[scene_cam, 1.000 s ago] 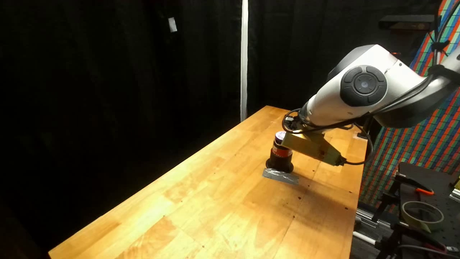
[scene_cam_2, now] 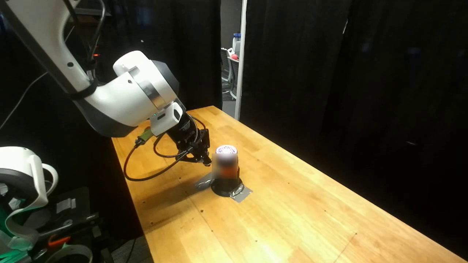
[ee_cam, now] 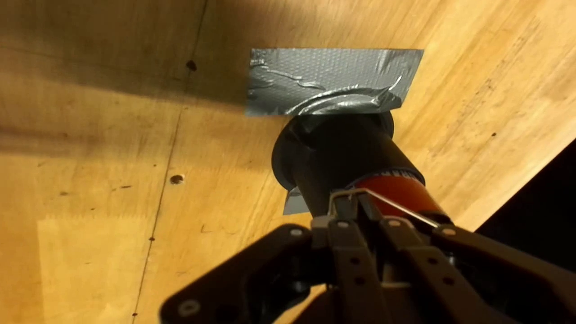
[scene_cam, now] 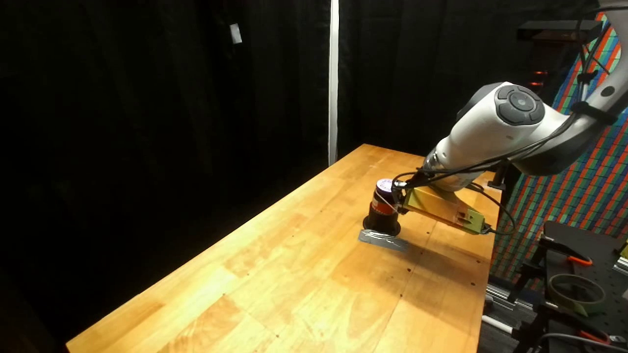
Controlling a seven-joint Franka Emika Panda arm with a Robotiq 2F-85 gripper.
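Note:
A dark can with a red-orange band (scene_cam: 382, 205) and a pale lid stands upright in a black flanged holder (scene_cam: 382, 223) on the table. In exterior view 2 part of the can is blurred. My gripper is tilted beside the can's upper part, its fingers close together with a narrow gap. A thin pale band (ee_cam: 397, 205) runs from the fingertips across the can's side, like a stretched loop. Whether the fingers pinch it or it only passes over them is unclear. The can's top is hidden behind the gripper in the wrist view.
Grey tape (ee_cam: 329, 73) holds the holder's flange to the wooden table (scene_cam: 282, 259). The table's left and front parts are bare. A cable (scene_cam_2: 127, 162) loops below the wrist. Beyond the table edge a black side stand (scene_cam: 565, 259) carries a tape roll (scene_cam: 575, 292).
The wrist has turned and shifted slightly right in exterior view 1, uncovering the can's lid. A thin line now shows between can and gripper. The can and holder stay put.

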